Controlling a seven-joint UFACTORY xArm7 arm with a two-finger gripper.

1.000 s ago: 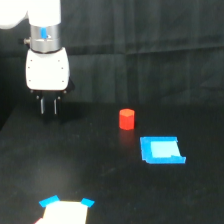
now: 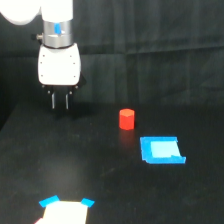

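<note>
My gripper [image 2: 60, 101] hangs at the upper left with its fingers pointing down. Its two thin fingers stand apart, so it is open, and only dark background shows between them. A small red block [image 2: 126, 119] rests on the black table, to the right of the gripper and a little lower in the picture. Nothing touches the block.
Right of the block and nearer the camera lies a pale square patch edged with blue tape [image 2: 163, 149]. Another bright patch [image 2: 65, 213] with blue tape corners is cut off by the bottom edge. Bare black table [image 2: 90, 160] lies between. A dark curtain [image 2: 150, 50] hangs behind.
The gripper has shifted to the right and slightly upward in the picture. The red block and the taped patches have stayed where they were.
</note>
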